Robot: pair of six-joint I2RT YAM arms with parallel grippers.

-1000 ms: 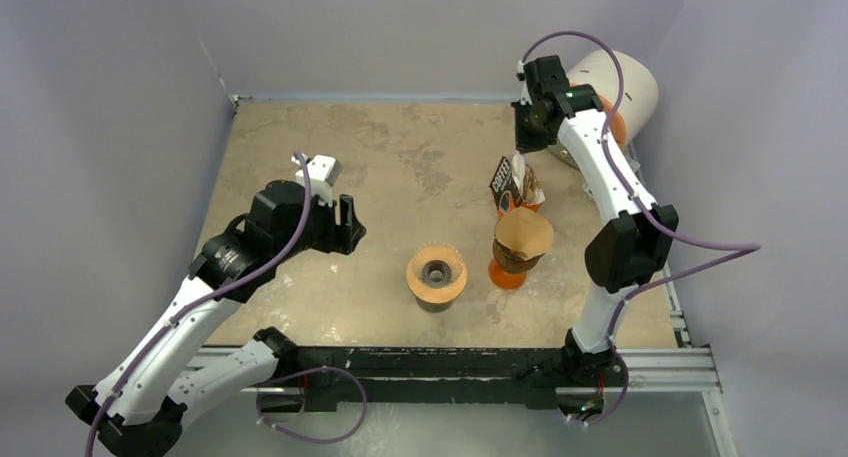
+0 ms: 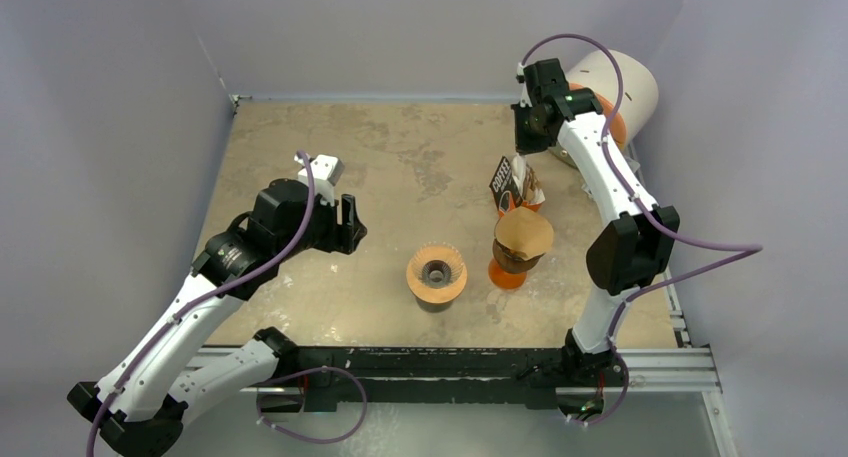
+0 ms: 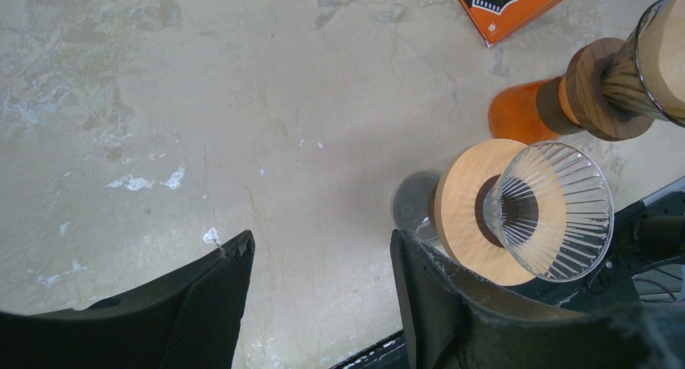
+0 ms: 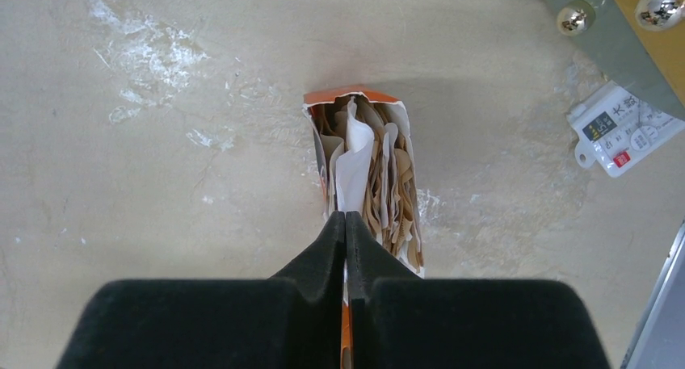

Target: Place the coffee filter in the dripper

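An empty glass dripper on a pale wooden ring (image 2: 437, 282) (image 3: 462, 226) stands at the front middle. To its right, a second dripper (image 3: 603, 82) holds a brown filter (image 2: 522, 235). The coffee filter box (image 2: 505, 185) (image 4: 409, 183), full of brown filters and one white piece, sits behind them. My right gripper (image 2: 521, 145) is over the box, shut, its tips at the white piece; whether they touch it I cannot tell. My left gripper (image 2: 351, 224) stands open at the left, nothing between its fingers.
A large white cylindrical appliance (image 2: 632, 87) lies at the back right, with a small white packet (image 4: 622, 131) beside the box. The left of the table (image 2: 380, 157) is clear.
Very little differs: both arms have shifted very slightly over the last second. The objects on the table have not moved.
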